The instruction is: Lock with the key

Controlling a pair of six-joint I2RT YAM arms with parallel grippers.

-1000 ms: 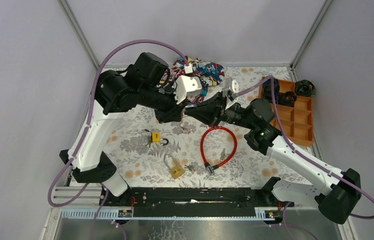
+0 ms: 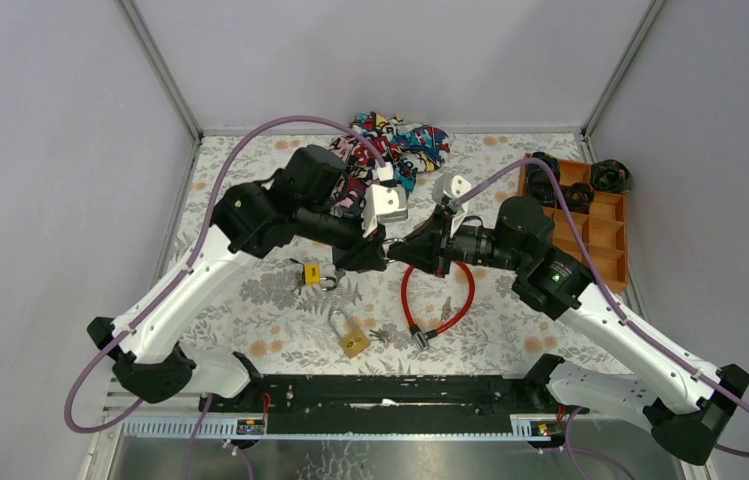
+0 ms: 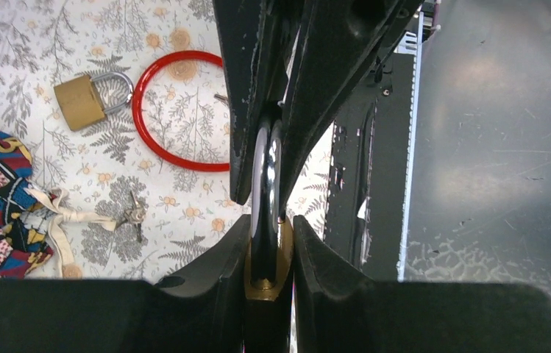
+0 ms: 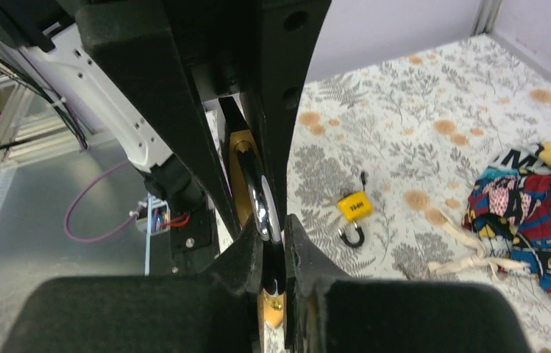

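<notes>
A brass padlock (image 3: 262, 283) with a tall chrome shackle (image 3: 265, 176) is held up off the table between the two arms. My left gripper is shut on its body. From the opposite side comes my right gripper, its fingers (image 3: 241, 140) flanking the shackle; whether they press on it cannot be told. In the top view, the left gripper (image 2: 375, 258) and right gripper (image 2: 405, 252) meet mid-table, with a sliver of the shackle (image 2: 393, 241) showing. No key shows in either gripper; the padlock's keyhole is hidden.
On the table lie two more brass padlocks (image 2: 354, 342), loose keys (image 2: 380, 335), a yellow padlock (image 2: 312, 274) and a red cable lock (image 2: 470, 288). Patterned cloth (image 2: 420, 145) lies at the back, near keys (image 3: 136, 215) on a cord. A wooden tray (image 2: 605, 240) stands right.
Both grippers have shifted together toward the front and right, the padlock travelling with them. Things on the table stay where they were.
</notes>
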